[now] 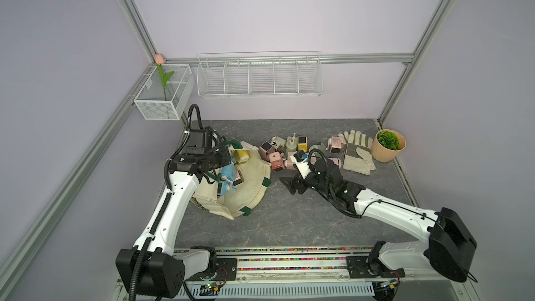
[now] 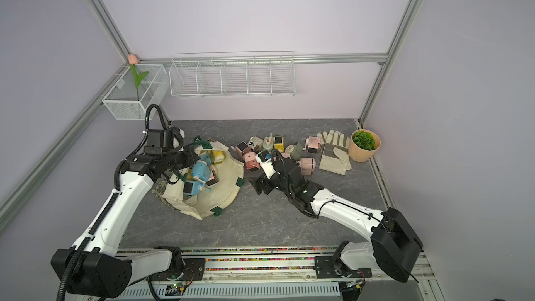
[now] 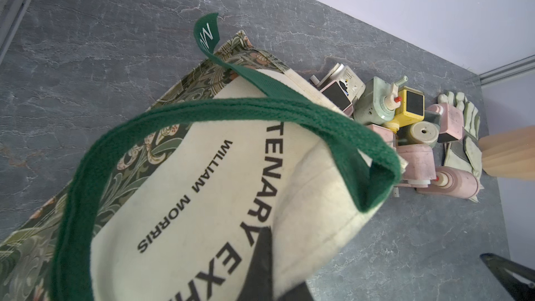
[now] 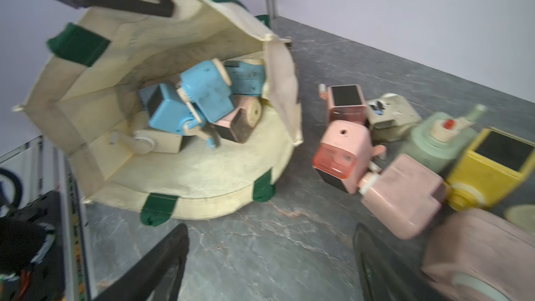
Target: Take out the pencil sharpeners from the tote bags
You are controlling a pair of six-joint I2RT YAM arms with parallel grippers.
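Note:
The cream tote bag (image 4: 189,184) lies on its side at the left, its mouth facing right. Inside are several pencil sharpeners, among them a blue one (image 4: 207,90), a pink one (image 4: 236,119) and a cream one (image 4: 161,140). My left gripper is shut on the bag's cloth edge, holding the upper side raised; in the right wrist view its finger (image 4: 161,6) shows at the rim. In front of the mouth, my right gripper stands open and empty above the table.
Several sharpeners stand outside the bag, including a pink one (image 4: 344,153), a green one (image 4: 437,143) and a yellow one (image 4: 490,167). Work gloves (image 2: 334,159) and a potted plant (image 2: 365,142) are at the right. The front table (image 1: 312,223) is clear.

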